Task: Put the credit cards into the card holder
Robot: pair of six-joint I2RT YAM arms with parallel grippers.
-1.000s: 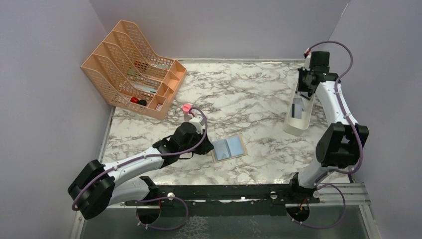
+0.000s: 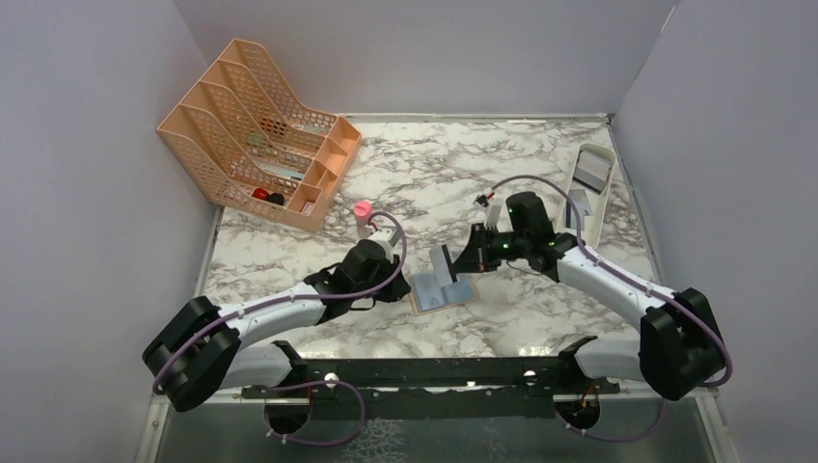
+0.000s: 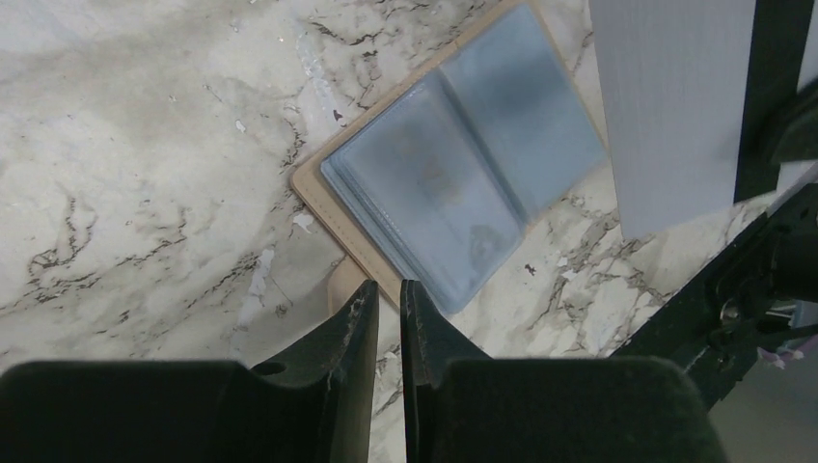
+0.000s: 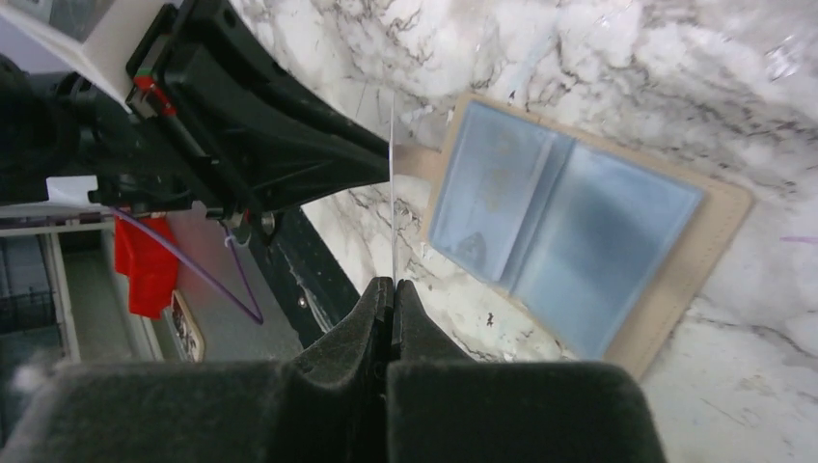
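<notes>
A thin pale grey card with a dark stripe is held by my right gripper (image 2: 454, 265); in the right wrist view the card (image 4: 393, 193) stands edge-on between the fingertips. It hangs above the open card holder, whose two clear bluish sleeves (image 4: 492, 183) lie flat on a tan backing (image 2: 417, 312). Close to the holder's left edge is my left gripper. Its fingers are slightly apart, low beside the small tan tab (image 3: 344, 285); nothing shows gripped between them. More cards (image 2: 591, 168) lie in the white box (image 2: 599, 150).
An orange divided rack (image 2: 253, 125) fills the back left of the table. A pink-capped object (image 2: 362, 209) stands just behind the left gripper. Bare marble (image 2: 453, 164) lies in the back middle and front right.
From the white box, my right arm has swung left and toward the front, bringing a card over the holder. My left gripper has shifted only slightly beside the holder, which lies in place.
</notes>
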